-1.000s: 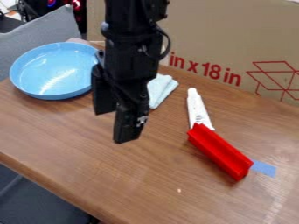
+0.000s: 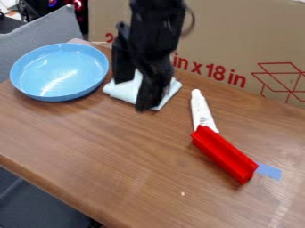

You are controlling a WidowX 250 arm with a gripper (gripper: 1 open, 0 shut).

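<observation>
My dark gripper [image 2: 137, 89] is raised over the back of the wooden table, open, its fingers blurred by motion, above a folded white cloth [image 2: 120, 90]. A blue plate [image 2: 57, 71] lies at the back left. A red box-like object [image 2: 223, 154] lies at the right, with a white tube-shaped item [image 2: 201, 110] just behind it.
A cardboard box [image 2: 238, 44] stands along the back edge. A grey fabric item [image 2: 30, 40] sits beyond the plate. A small blue tape patch [image 2: 268, 171] is by the red object. The front and middle of the table [image 2: 119, 160] are clear.
My gripper has moved upward and back in the view, away from the front of the table, uncovering more of the white cloth. The objects on the table have not moved.
</observation>
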